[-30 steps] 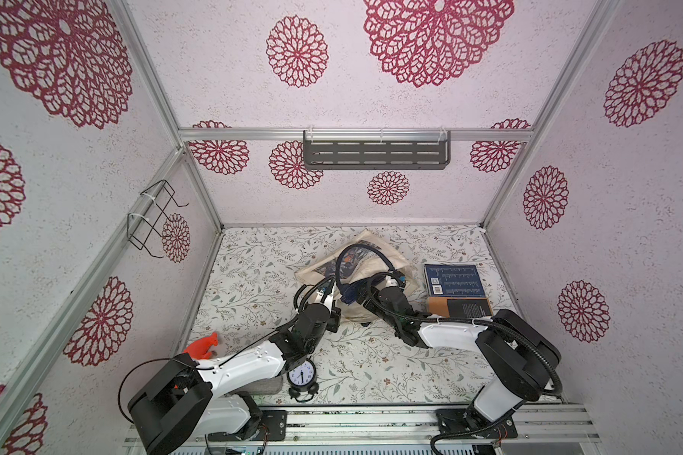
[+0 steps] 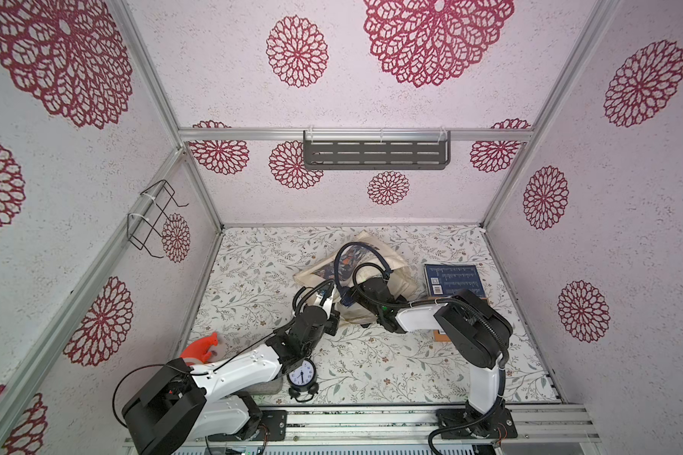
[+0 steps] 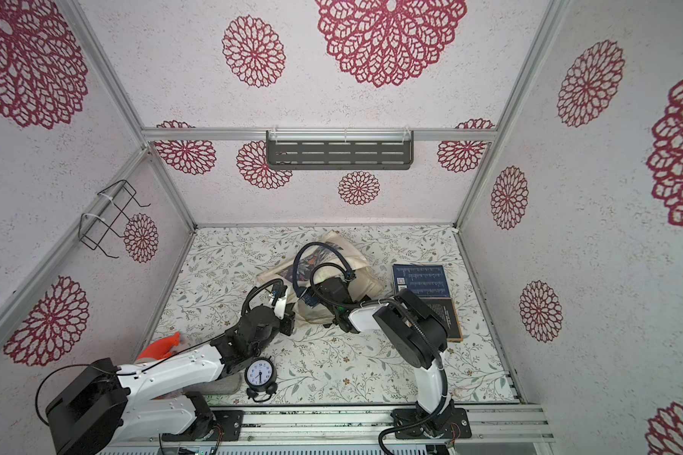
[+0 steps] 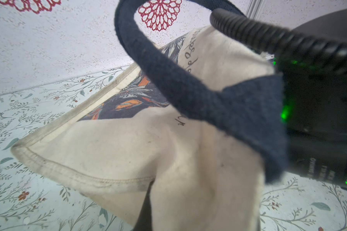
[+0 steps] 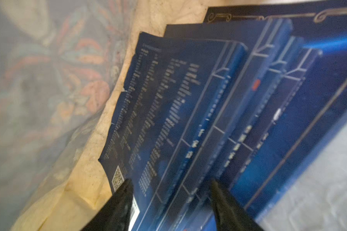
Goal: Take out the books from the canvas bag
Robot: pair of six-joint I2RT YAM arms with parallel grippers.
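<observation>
The cream canvas bag [image 2: 391,258] lies at the middle back, a printed panel and navy handles [image 4: 169,77] on it. My left gripper [image 2: 324,309] is shut at its front left; in the left wrist view its fingers are mostly hidden by the cloth, and I cannot tell whether cloth is between them. My right gripper reaches into the bag, fingers apart over several blue books [image 5: 181,96] standing close together, one fingertip at the front book's cover, the other among the spines. Contact is unclear.
Two books [image 2: 454,279], blue and dark with orange, lie at the right. An alarm clock [image 2: 302,375] and an orange object [image 2: 199,349] are at the front left. A grey rack [image 2: 375,155] hangs at the back. The back left floor is clear.
My right arm has shifted leftward and reached further into the bag, its elbow swinging in from the right. My left arm has barely moved.
</observation>
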